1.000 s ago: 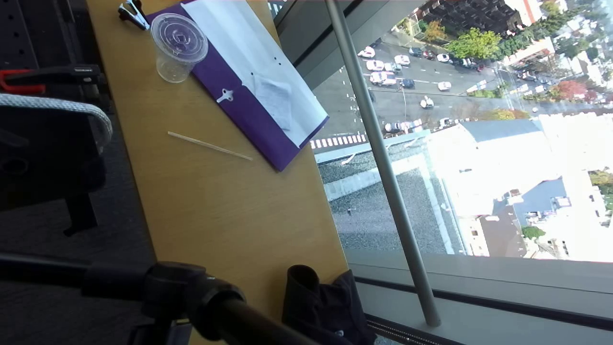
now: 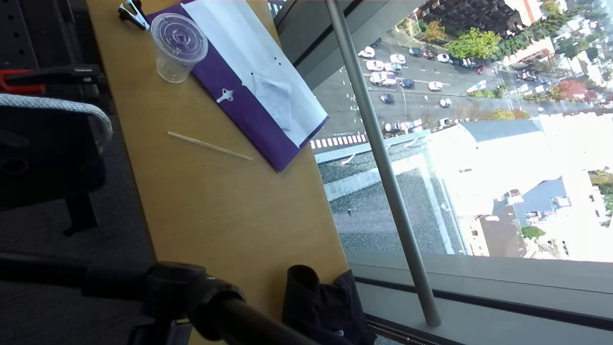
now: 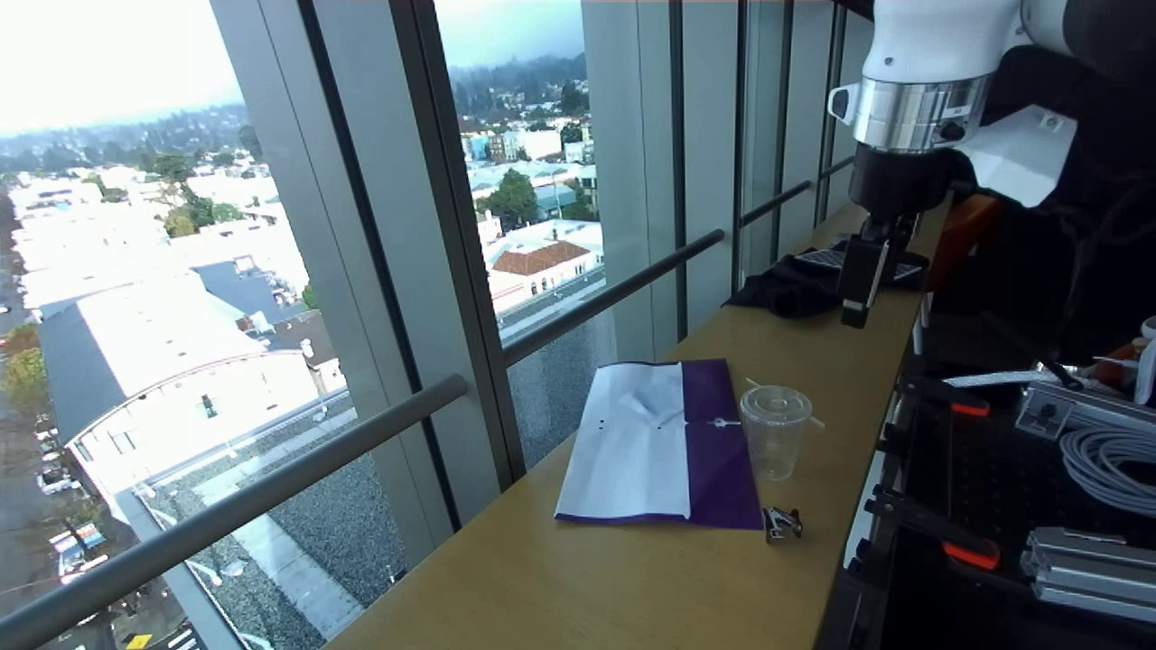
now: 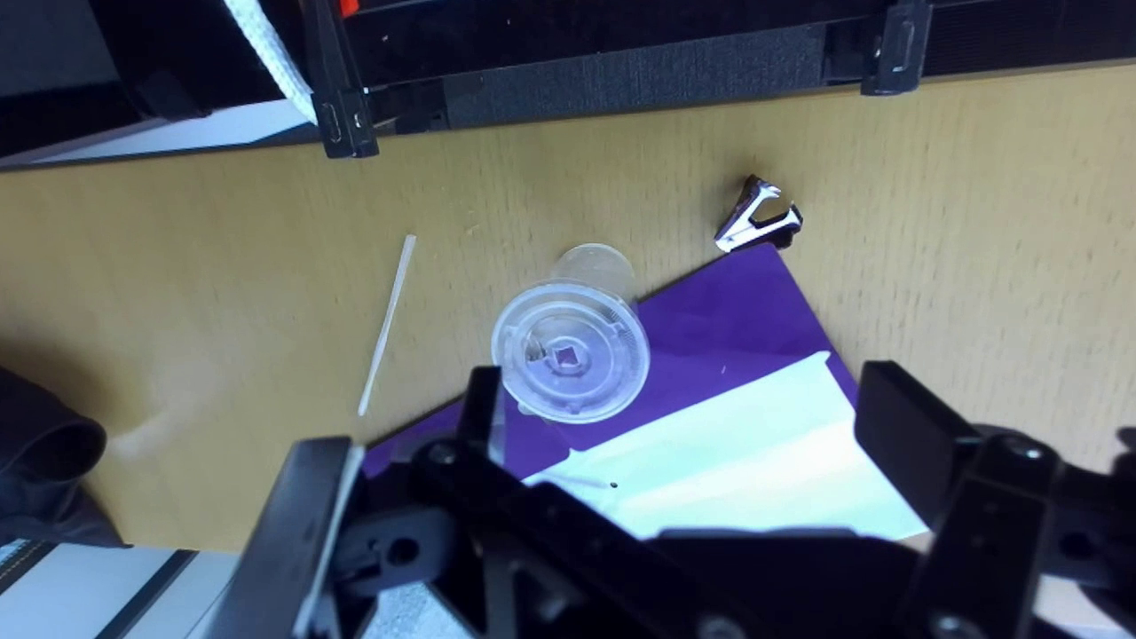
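A clear plastic cup with a lid (image 2: 179, 38) stands upright on the wooden table, close against a purple folder (image 2: 253, 126) that has white paper on it. Apart from the cup, a thin pale straw (image 2: 210, 146) lies flat on bare wood. A small staple remover (image 4: 759, 216) rests by the folder's corner. My gripper is open high over the table, its black fingers wide apart and nothing between them. In exterior view 2 the gripper (image 3: 862, 280) hangs beyond the cup, clear of the tabletop; exterior view 1 does not show it.
Dark cloth (image 2: 327, 304) is bunched at one end of the table. A window rail (image 3: 358, 433) runs along one long side; black clamps (image 4: 346, 117) and equipment line the other. Bare wood lies between straw and cloth.
Nothing on the table differs from a second ago. Only cars on the street outside have shifted.
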